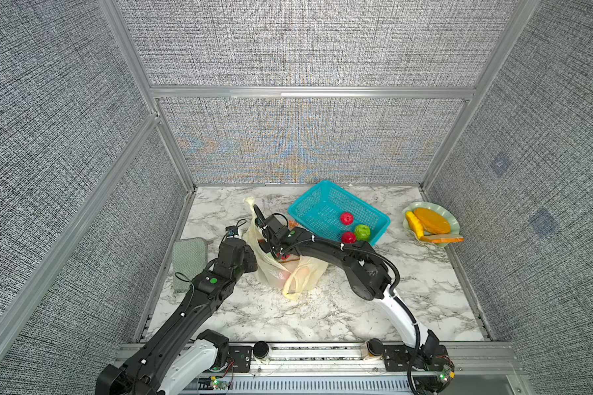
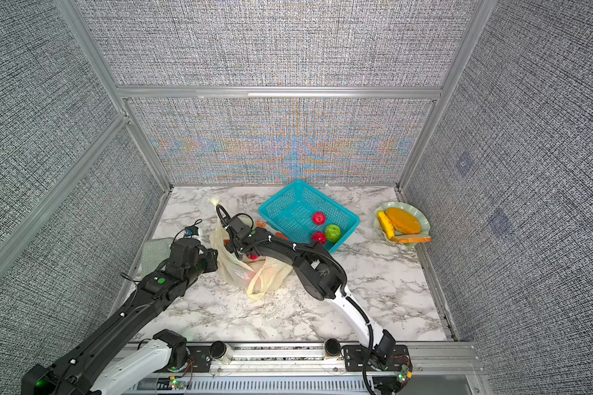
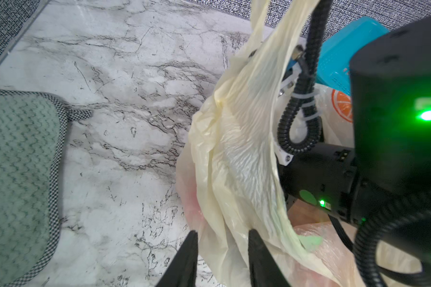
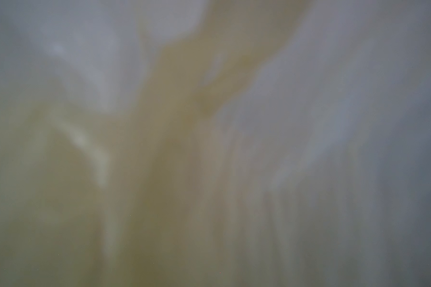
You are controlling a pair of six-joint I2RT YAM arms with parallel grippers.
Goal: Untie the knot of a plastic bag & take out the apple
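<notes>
The pale yellow plastic bag [image 1: 260, 273] lies with its mouth parted, and one side is drawn up high in the left wrist view. Inside it, a bit of red [image 2: 253, 256] shows beneath my right arm. That arm reaches into the bag; its gripper's fingers are hidden by the film, and the right wrist view holds only blurred bag film [image 4: 177, 143]. At the bag's left side is my left gripper, its fingers apart, with the bag's wall [image 3: 225, 191] beyond them.
A blue basket [image 1: 309, 204] behind the bag holds two red fruits [image 1: 346, 218] and a green one [image 1: 362, 231]. At far right sits a plate of yellow and orange food [image 1: 431, 220]. A grey-green cloth [image 1: 189, 260] lies left. The front table is clear.
</notes>
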